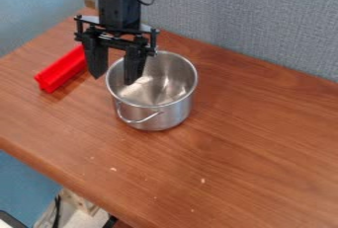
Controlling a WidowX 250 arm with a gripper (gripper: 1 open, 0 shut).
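My black gripper [115, 73] hangs over the left rim of a silver metal pot [158, 109] with a wire handle at its front. Its two dark fingers point down, apart, the right one over the pot's opening and the left one just outside. Whether anything is between them is not clear. A red bar-shaped object [61, 68] lies on the wooden table [238, 163] to the left of the pot, partly behind the gripper.
A grey padded wall [251, 25] runs along the back. The table is clear to the right and in front of the pot. A light blue surface lies beyond the left edge.
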